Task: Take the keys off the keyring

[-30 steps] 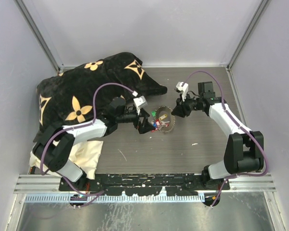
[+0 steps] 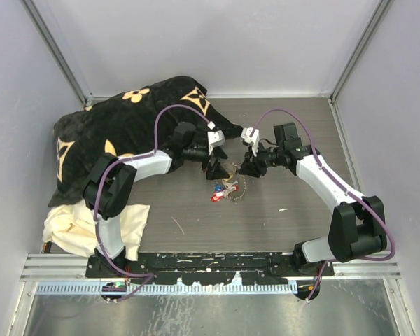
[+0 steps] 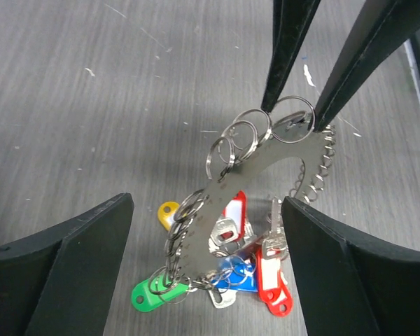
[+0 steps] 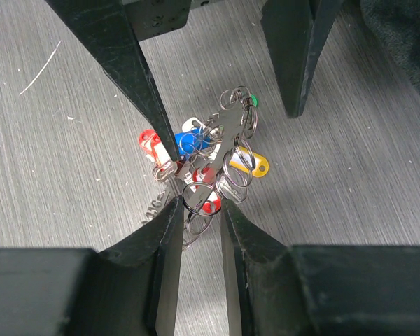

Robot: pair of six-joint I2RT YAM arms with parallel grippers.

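A curved metal keyring plate [image 3: 224, 196] with many split rings, carrying keys and coloured tags, red [image 3: 269, 283], blue [image 3: 241, 276], green [image 3: 145, 297] and yellow [image 4: 252, 163], lies between the grippers. My left gripper [image 2: 217, 170] hangs over it, fingertips apart on either side of the rings in its wrist view. My right gripper [image 2: 248, 165] is at the plate's upper end, its fingertips close together around a small ring at the plate in the right wrist view; whether it grips that ring is unclear.
A dark patterned blanket [image 2: 108, 115] fills the back left and a cream cloth [image 2: 77, 231] the front left. The grey floor right of and below the keyring is mostly clear.
Both grippers have moved toward each other over the keyring, the left to the right and back, the right leftward and to the front. The keyring and tags have shifted slightly.
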